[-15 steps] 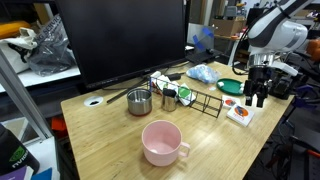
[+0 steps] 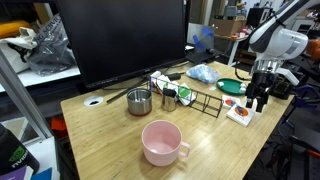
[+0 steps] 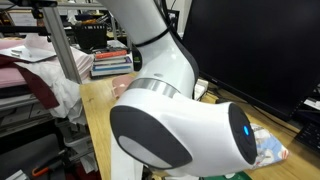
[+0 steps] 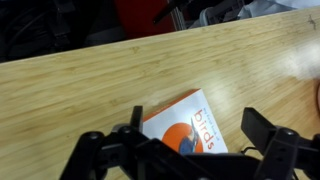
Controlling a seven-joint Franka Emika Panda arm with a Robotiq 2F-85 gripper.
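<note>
A white book [image 4: 185, 125] with red-orange shapes and the word "birds" lies flat on the wooden table, below my gripper in the wrist view. The gripper's dark fingers [image 4: 262, 135] stand wide apart, open, with the book seen in the gap beyond them. In exterior view 1 the same white book [image 2: 240, 114] is at the table's right, with the gripper [image 2: 255, 104] just to the right of it. The arm [image 3: 170, 120] covers most of exterior view 2 and hides the gripper there.
A pink mug [image 2: 163, 143] stands at the front middle of the table. Farther back are a metal pot [image 2: 140, 101], a black wire rack [image 2: 205, 102], a green plate [image 2: 232, 87] and a bluish bag [image 2: 203, 73]. Bare wood lies at the front left.
The arm has shifted only slightly near the book, coming a little lower. The book and the other things on the table stay where they were.
</note>
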